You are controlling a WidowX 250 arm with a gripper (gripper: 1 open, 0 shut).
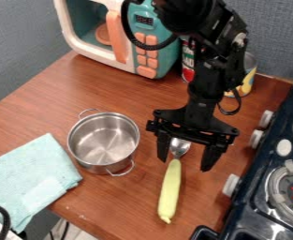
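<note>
My black gripper (pixel 185 154) stands open over the middle right of the wooden table, its two fingers spread wide above and around a silver spoon (pixel 180 146). A pale yellow, long object (pixel 170 193) lies below the spoon, pointing toward the front edge; whether it is the spoon's handle or a separate thing is hard to tell. A steel pot (pixel 104 141) with two handles sits left of the gripper.
A light blue cloth (pixel 30 183) lies at the front left. A toy microwave (pixel 105 28) and cans (pixel 246 77) stand at the back, partly behind my arm. A black stove (pixel 280 187) borders the right side.
</note>
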